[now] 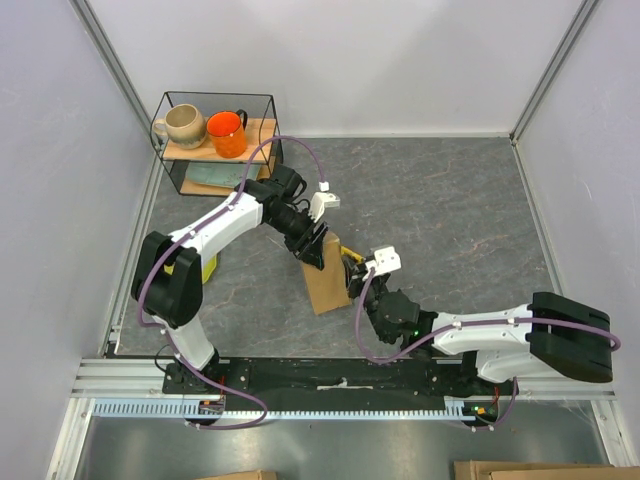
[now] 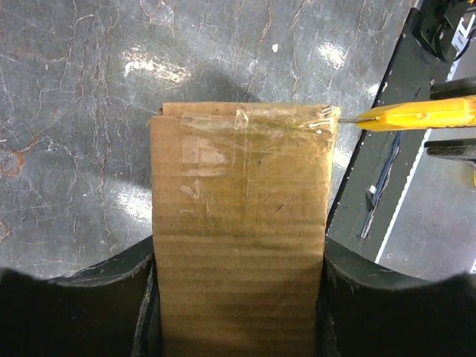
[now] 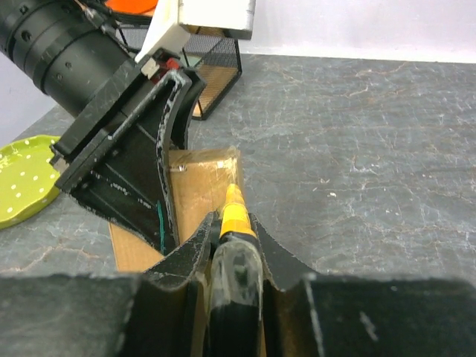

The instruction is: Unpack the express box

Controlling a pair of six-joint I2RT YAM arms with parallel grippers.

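Observation:
A brown cardboard express box (image 1: 325,286), taped along its end (image 2: 244,123), is gripped across its sides by my left gripper, with one black finger on each side. A yellow cutter (image 2: 420,115) sits between the fingers of my right gripper, its front pointing at the box. In the left wrist view its thin blade meets the box's right edge by the taped end; how deep it goes cannot be told. From above, my right gripper (image 1: 357,272) is just right of the box. The box's contents are hidden.
A wire rack (image 1: 218,100) at the back left bears a beige mug (image 1: 184,126) and an orange mug (image 1: 227,134). A yellow-green dotted plate (image 3: 26,178) lies left, partly behind the left arm. The grey floor (image 1: 450,210) at back right is clear.

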